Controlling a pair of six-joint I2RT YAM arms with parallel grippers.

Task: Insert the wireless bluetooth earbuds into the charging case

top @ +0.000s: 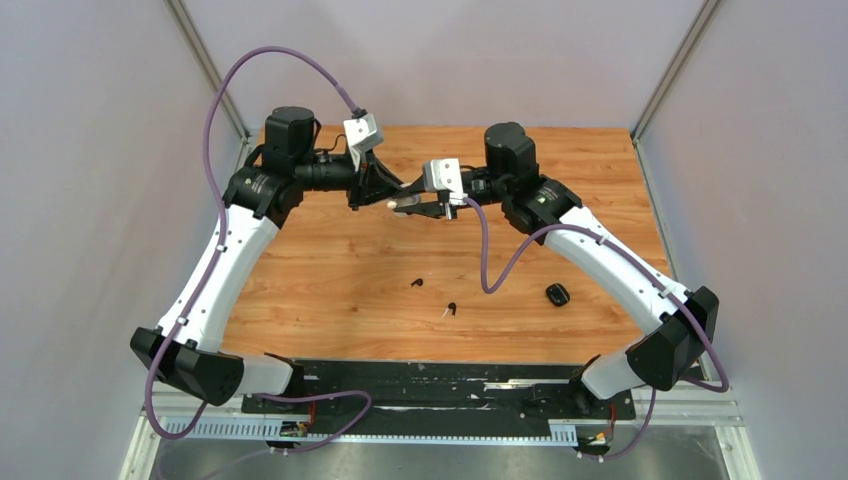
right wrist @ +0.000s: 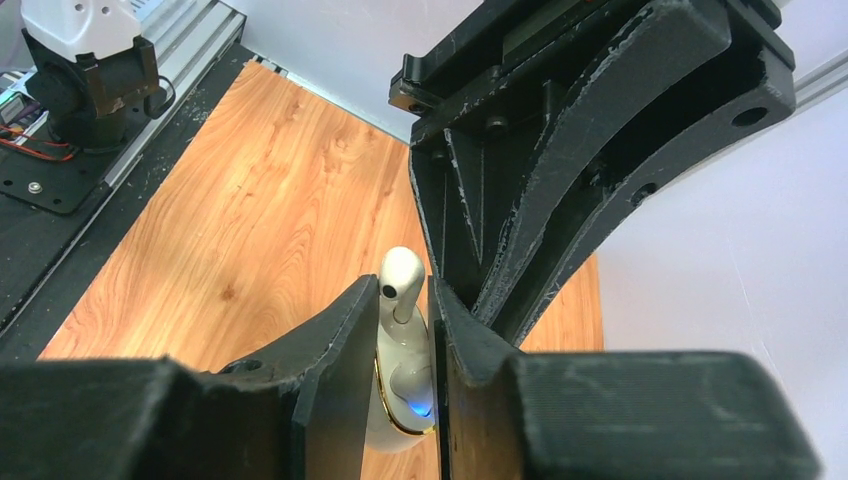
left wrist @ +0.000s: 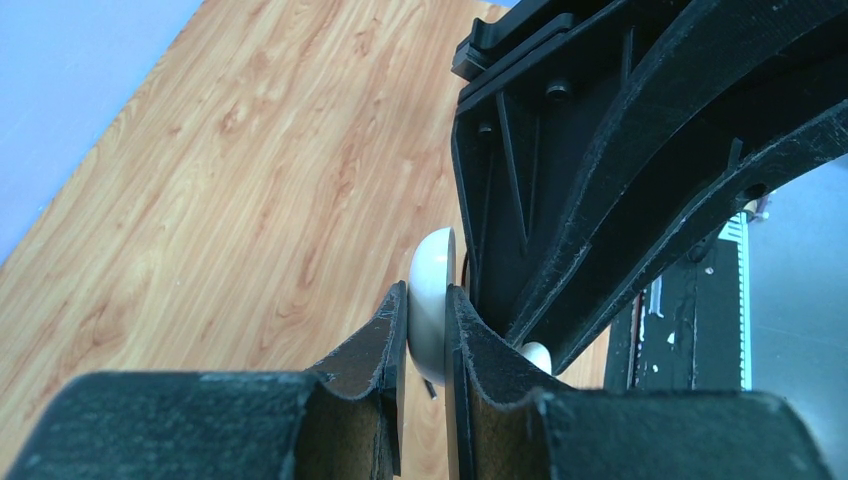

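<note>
My two grippers meet above the middle of the table. In the left wrist view my left gripper is shut on a white piece (left wrist: 430, 300), partly hidden by its fingers. In the right wrist view a white earbud (right wrist: 400, 270) stands upright at the fingertips of my right gripper, above an open white charging case (right wrist: 400, 405) with a gold rim and a blue light. The right gripper's fingers stand part open around the earbud; whether they touch it is hard to tell. Much of the case is hidden by the fingers.
Two small black earbuds (top: 417, 282) and a black case (top: 557, 294) lie on the wooden table (top: 330, 280) below the arms. The rest of the tabletop is mostly clear. Walls enclose the back and sides.
</note>
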